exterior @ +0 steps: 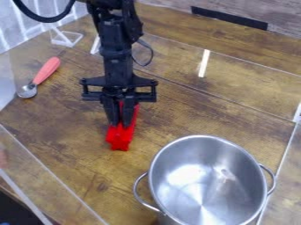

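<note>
My black gripper (pixel 121 114) is low over the wooden table (pixel 70 141), its fingers shut around a red block (pixel 120 136). The block's upper part is hidden by the gripper; its lower end shows toward the front. A large steel pot (pixel 207 182) with two handles stands at the front right, a short way from the block.
An ice cream scoop with a red handle (pixel 44 73) lies at the left near a clear plastic edge. The right and back of the table are mostly bare, with a white strip (pixel 203 63) there.
</note>
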